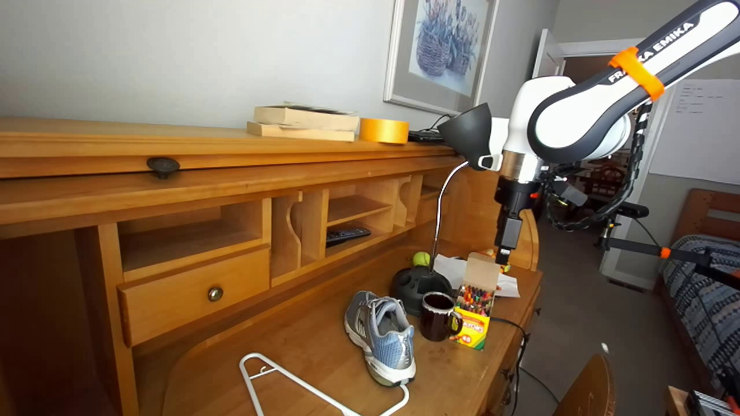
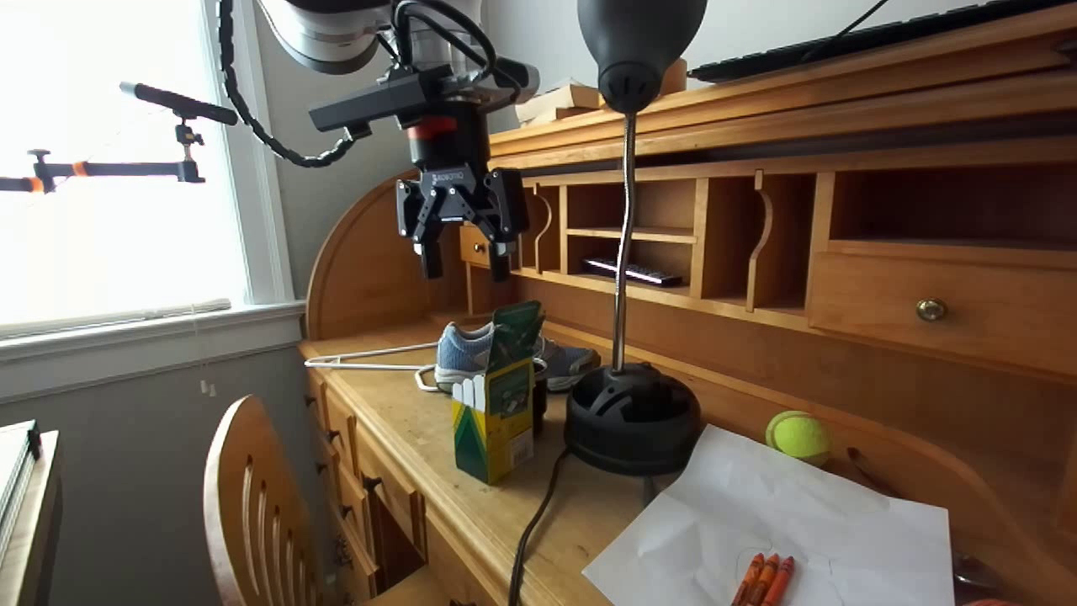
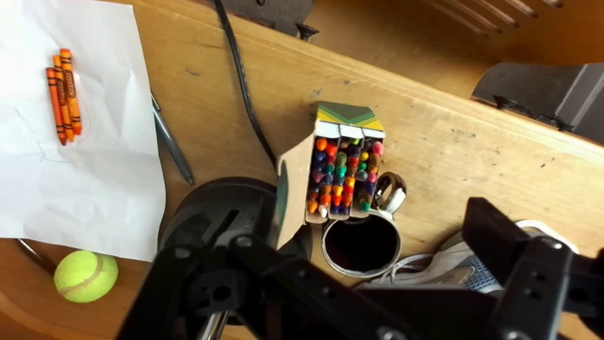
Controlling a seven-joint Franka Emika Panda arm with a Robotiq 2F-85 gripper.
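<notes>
My gripper [image 2: 466,264] hangs open and empty above the desk, pointing down. In the wrist view its fingers [image 3: 491,226] frame the lower part of the picture, black and wide apart. Below it stands the open crayon box [image 3: 348,120], packed with crayons, its lid flap raised. A dark mug [image 1: 438,320] sits close beside the box, its handle turned toward it. On the sheet of white paper [image 3: 107,170] lie 3 orange crayons [image 3: 68,96] side by side.
The black desk lamp [image 2: 633,414] rises tall near the gripper. A grey-blue shoe [image 1: 383,336], a white hanger [image 1: 305,385], a tennis ball [image 3: 86,276] and a pen [image 3: 171,141] lie on the desk. The lamp's cord [image 3: 240,73] crosses to the front edge.
</notes>
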